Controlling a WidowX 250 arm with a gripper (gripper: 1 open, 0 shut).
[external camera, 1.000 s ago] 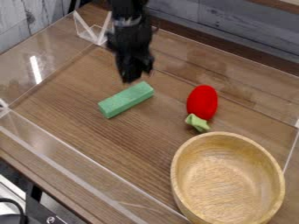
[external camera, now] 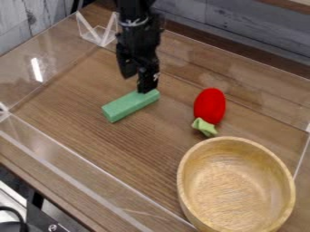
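My dark gripper (external camera: 137, 69) hangs in the upper middle of the camera view, open, just above and behind a green block (external camera: 130, 106) lying on the wooden table. To the right lies a red oval object (external camera: 209, 105), with a small light-green piece (external camera: 204, 128) at its lower end.
A large tan bowl (external camera: 237, 186) fills the lower right. The table (external camera: 85, 154) is clear at left and lower middle. Its edge runs along the lower left, with a dark cable beyond.
The gripper has come forward and down from the back of the table toward the green block. The block, red object and bowl stay where they were.
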